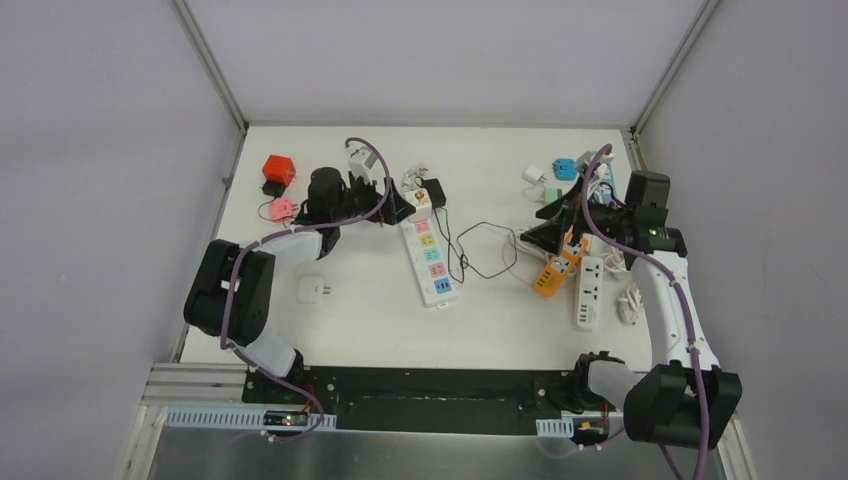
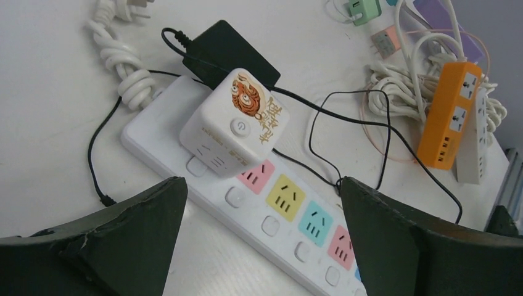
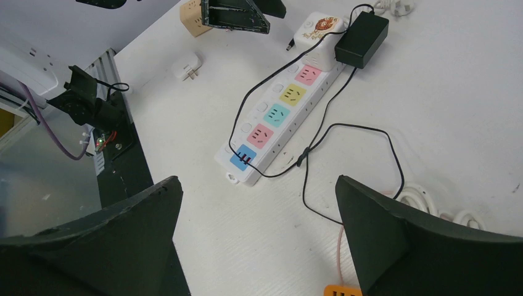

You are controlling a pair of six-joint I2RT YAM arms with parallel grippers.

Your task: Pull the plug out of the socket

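Observation:
A white cube plug (image 2: pixel 234 123) with a tiger print is seated at the upper end of the white power strip (image 1: pixel 435 275), which has coloured sockets. My open left gripper is above that end, the cube between and beyond its fingers in the left wrist view, apart from them. My right gripper stands open above the right part of the table, near an orange power strip (image 1: pixel 555 275); from there it faces the white strip, nothing between its fingers.
A black adapter (image 3: pixel 361 40) and looped cables lie beside the cube. Another white strip (image 1: pixel 588 295) and coiled cables crowd the right side. A small white plug (image 1: pixel 311 289) lies front left; a red box (image 1: pixel 279 168) sits back left.

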